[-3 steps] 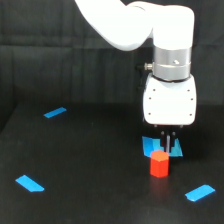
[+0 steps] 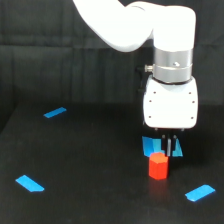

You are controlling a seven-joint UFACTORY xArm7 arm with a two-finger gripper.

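Observation:
A small red hexagonal block (image 2: pixel 158 167) rests on the dark tabletop, right of centre in the camera view. My gripper (image 2: pixel 168 152) hangs from the white arm, pointing down, with its dark fingertips close behind the block's upper right edge. Whether they touch the block is hard to make out. The fingers are thin and dark against the dark background, so how far apart they stand does not show clearly.
Blue tape (image 2: pixel 151 146) lies on the table behind the block. Separate strips lie at the front left (image 2: pixel 30 184), the front right (image 2: pixel 200 192) and the back left (image 2: pixel 55 113). The table's left half is otherwise clear.
My gripper has come slightly toward the camera, its fingertips still close to the block. The block appears shifted very slightly left and toward the camera.

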